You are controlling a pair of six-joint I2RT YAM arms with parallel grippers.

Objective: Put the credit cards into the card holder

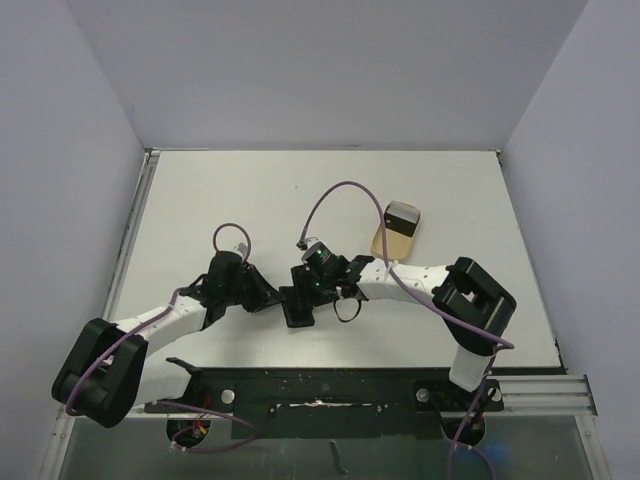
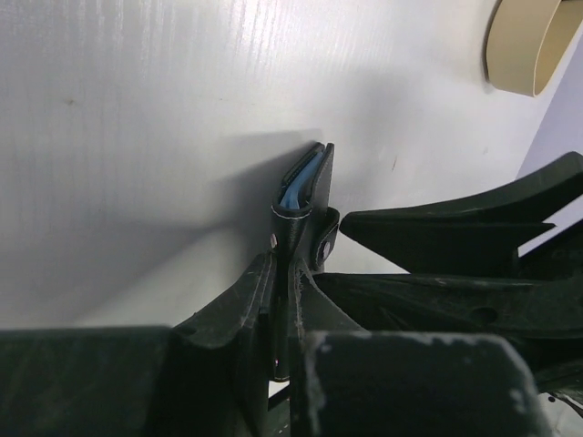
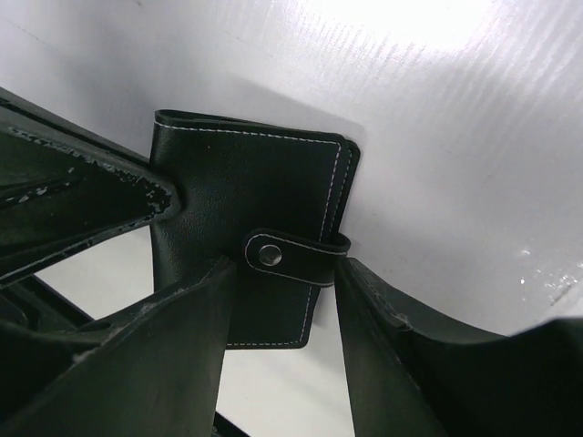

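Observation:
The black card holder stands out from the table, with its left edge pinched by my left gripper, which is shut on it. A blue lining or insert shows between its covers in the left wrist view. Its strap, with a round snap, lies fastened across the front in the right wrist view. Over that strap is my right gripper, its fingers apart on either side of the strap, not closed on it. No separate credit card can be made out.
A tan box with a dark band and pale top stands at the back right; part of this box shows in the left wrist view. Most of the white table is bare.

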